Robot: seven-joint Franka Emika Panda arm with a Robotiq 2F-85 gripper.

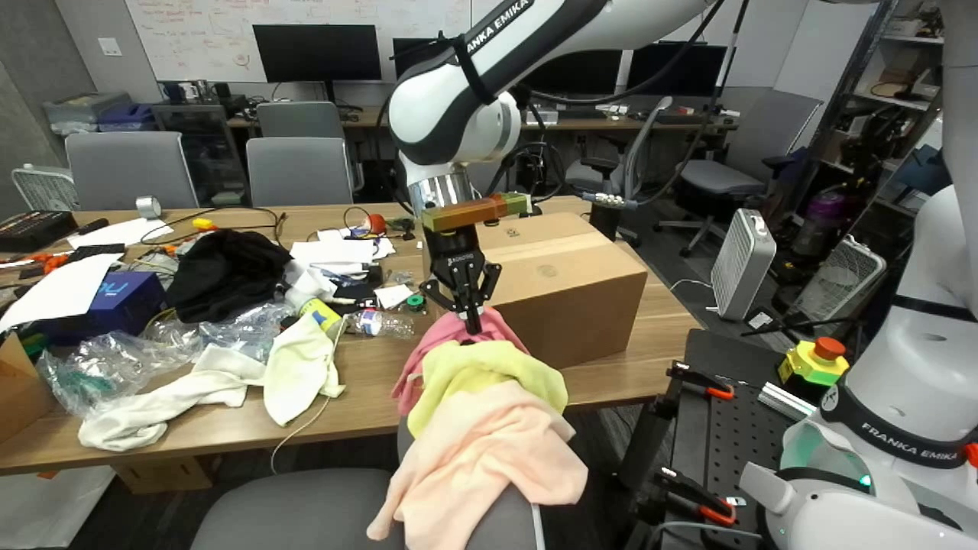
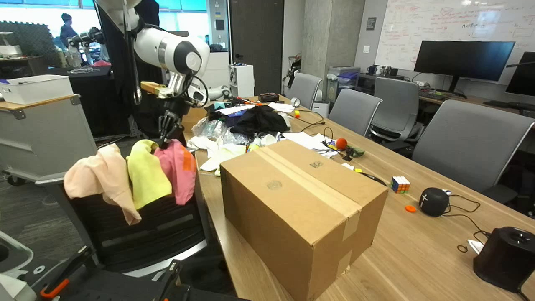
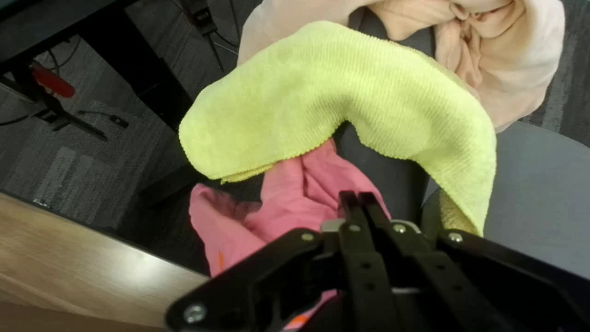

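A pink cloth hangs over the chair back, closest to the table. My gripper points down at it, and its fingers are together on the pink cloth. In the wrist view the fingertips lie close together against the cloth's folds; how much is caught is hidden. A yellow cloth drapes over the chair back beside the pink one. Beyond it hangs a peach cloth. Neither of these two is in my gripper.
A large cardboard box stands on the table beside the chair. White cloths, plastic bags and a black cloth clutter the table's left part. The gray chair seat is bare.
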